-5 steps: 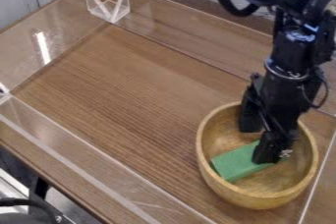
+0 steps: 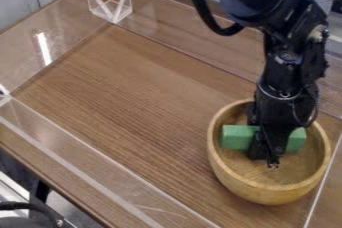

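Observation:
A green block (image 2: 238,138) sits within the round wooden bowl (image 2: 235,184) at the lower right, lifted toward the bowl's upper part. My black gripper (image 2: 266,144) reaches down into the bowl from the top right, shut on the green block, whose middle is partly hidden behind the fingers.
A small clear plastic piece (image 2: 111,4) stands at the upper left of the wooden table (image 2: 120,102). The table's left and middle are otherwise clear, with a pale edge along the left side.
My gripper closed in on the green block, which has turned level and moved up from the bowl's lower left toward its upper part.

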